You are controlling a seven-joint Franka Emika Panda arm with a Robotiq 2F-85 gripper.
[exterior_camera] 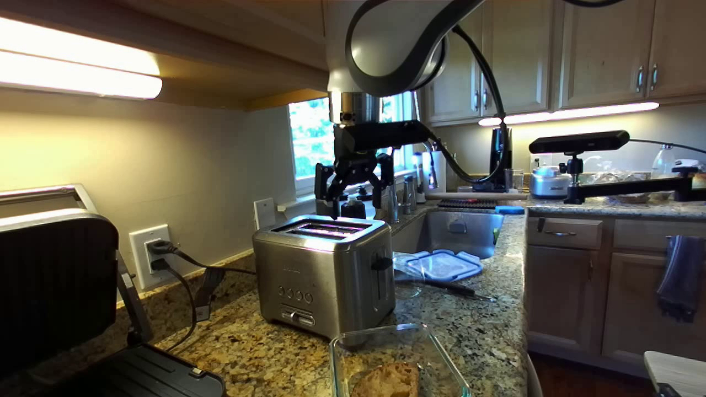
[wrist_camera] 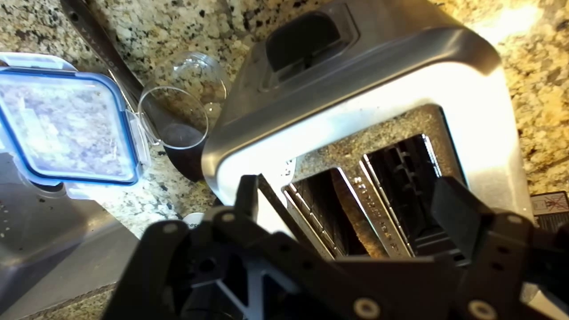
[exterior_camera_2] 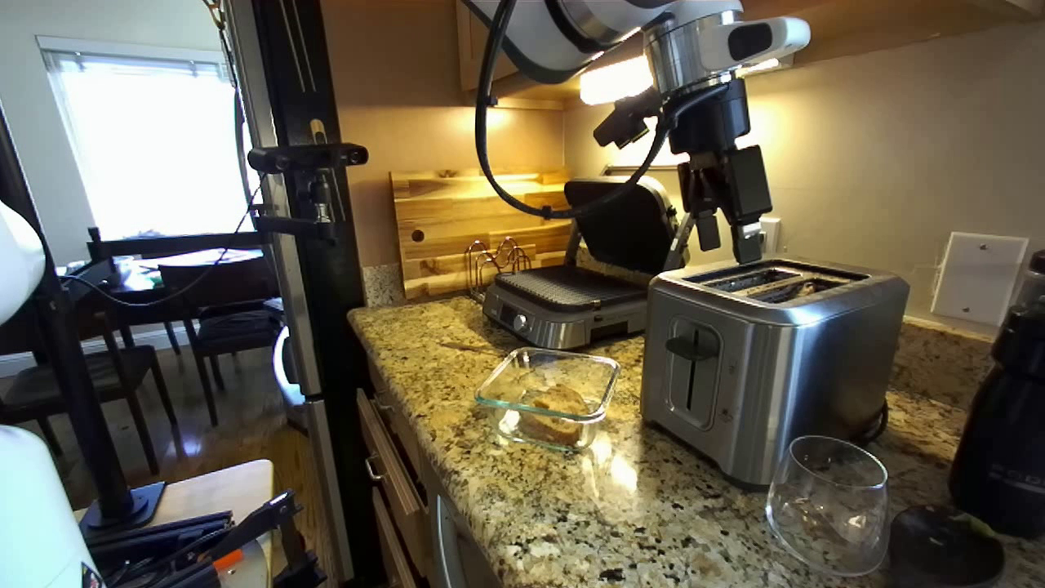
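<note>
A steel two-slot toaster [exterior_camera: 324, 278] stands on the granite counter. My gripper [exterior_camera: 353, 204] hangs just above its top, pointing down. In the wrist view the fingers [wrist_camera: 459, 213] are wide apart over the slots, with nothing held between them. One slice of bread [wrist_camera: 349, 213] sits down in a slot, its brown edge just showing; the other slot looks empty. A second slice [exterior_camera_2: 558, 412] lies in a clear glass dish [exterior_camera_2: 509, 377] in front of the toaster. The toaster's lever [exterior_camera_2: 692, 343] is at the upper part of its track.
An upturned-lid grill [exterior_camera_2: 573, 294] stands open behind the dish. A clear drinking glass [exterior_camera_2: 828, 510], a blue-rimmed lid [wrist_camera: 66, 128] and a dark-handled utensil [wrist_camera: 101, 45] lie near the toaster's sink side. The sink [exterior_camera: 456, 231] is beyond. Cabinets hang above the arm.
</note>
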